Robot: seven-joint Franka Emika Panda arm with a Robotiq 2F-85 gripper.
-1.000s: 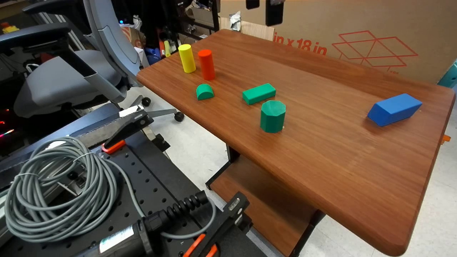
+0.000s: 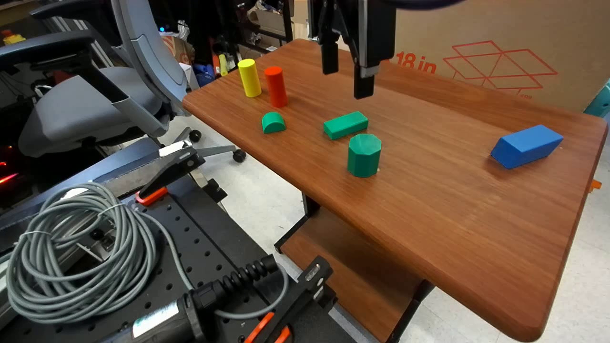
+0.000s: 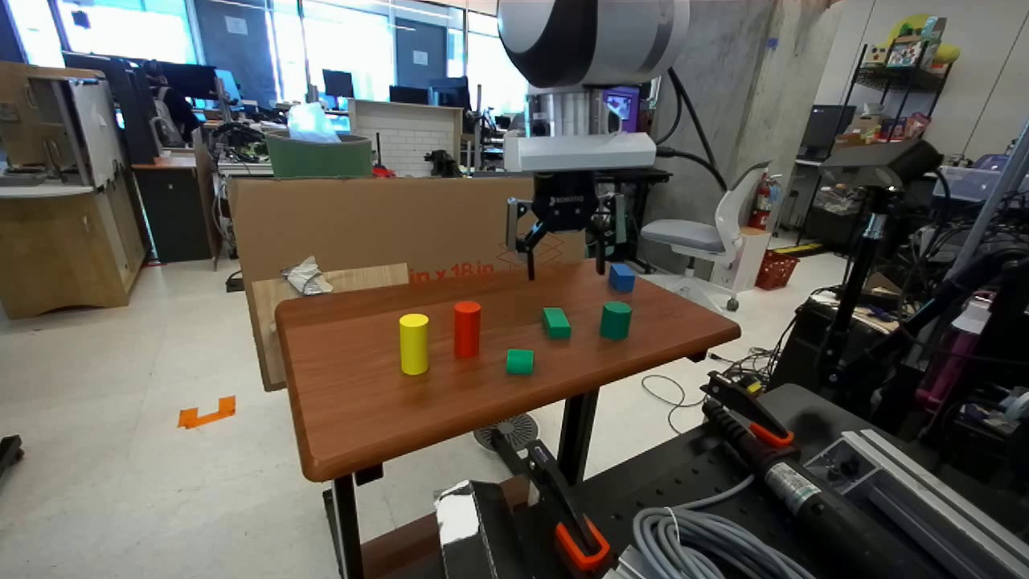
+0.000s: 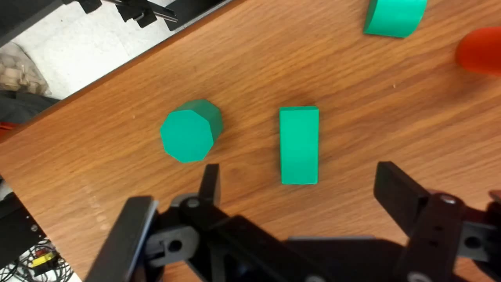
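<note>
My gripper hangs open above the wooden table, its two black fingers wide apart with nothing between them. In the wrist view a flat green rectangular block (image 4: 299,145) shows in the span between the fingertips, lying on the table below. Left of it stands a green octagonal block (image 4: 188,134). A green half-round block (image 2: 273,122) lies toward the table's front left edge. Upright cylinders, one red (image 2: 275,86) and one yellow (image 2: 249,78), stand at the left end. Far to the right rests a blue block (image 2: 526,146).
The table (image 2: 457,228) is bare between the green blocks and the blue one, and along its right front. Behind it stands a large cardboard sheet (image 2: 486,34). A black cart with a coiled grey cable (image 2: 80,251) sits in front.
My gripper has come down from above the top edge of the exterior view and now hangs lower over the table. The blocks have stayed where they were.
</note>
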